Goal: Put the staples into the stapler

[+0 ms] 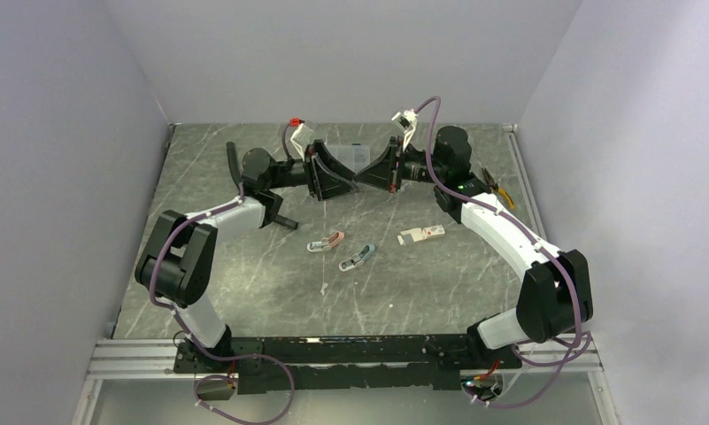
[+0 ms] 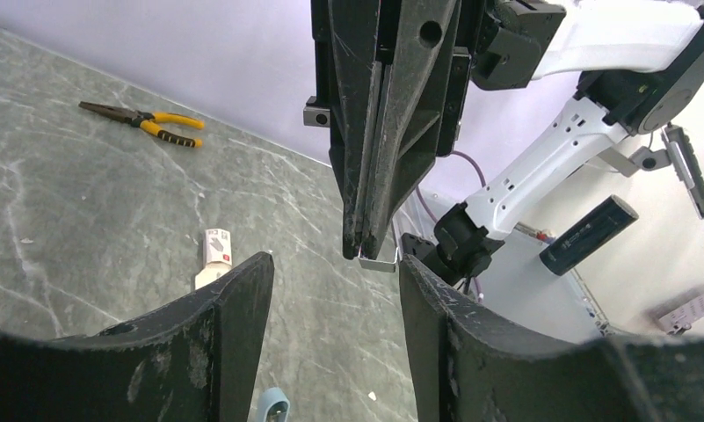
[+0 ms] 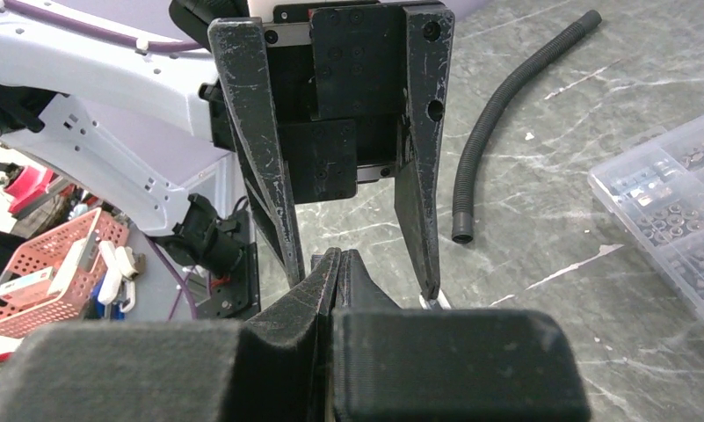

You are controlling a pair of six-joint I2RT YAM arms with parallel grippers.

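My right gripper is shut, with a small silvery piece [image 2: 379,265], looking like a strip of staples, at its fingertips. Facing it, my left gripper stands part open, its two fingers either side of the right fingertips and apart from them. Both grippers meet in mid-air above the table in the top view. A pink stapler [image 1: 334,239] and a blue stapler [image 1: 358,257] lie on the table nearer the front. The white staple box [image 1: 421,235] rests to their right. Whether either stapler is open is too small to tell.
A clear compartment box [image 3: 682,198] with small metal parts stands at the back, behind the grippers. A black hose [image 3: 497,110] lies at the left and yellow-handled pliers [image 2: 146,120] at the right. The table's front part [image 1: 421,297] is mostly free.
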